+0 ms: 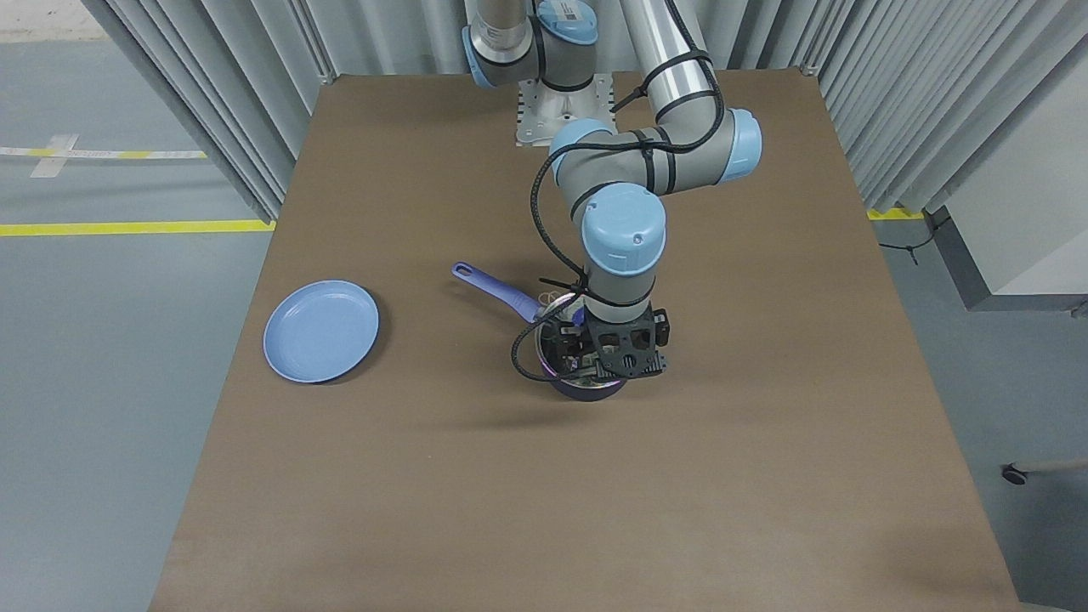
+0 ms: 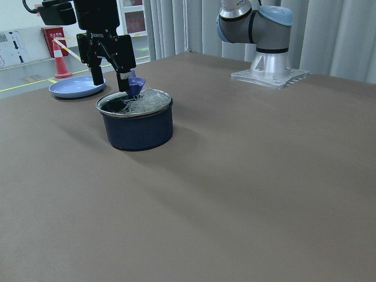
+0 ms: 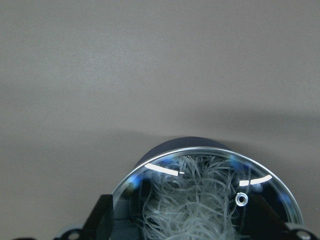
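My gripper (image 2: 108,75) hangs low over a dark blue pot (image 2: 138,130) with a glass-and-steel rim on top and pale noodle-like strands (image 3: 190,200) showing in it. In the left view its two black fingers are spread apart, one close by the rim. In the wrist view the fingers flank the pot at the bottom edge. A long blue handle sticks out from the pot's side, pointing back left.
A light blue plate (image 1: 320,331) lies left of the pot. My own arm (image 2: 270,41) stands on its base at the back. The brown table (image 1: 765,428) is otherwise clear.
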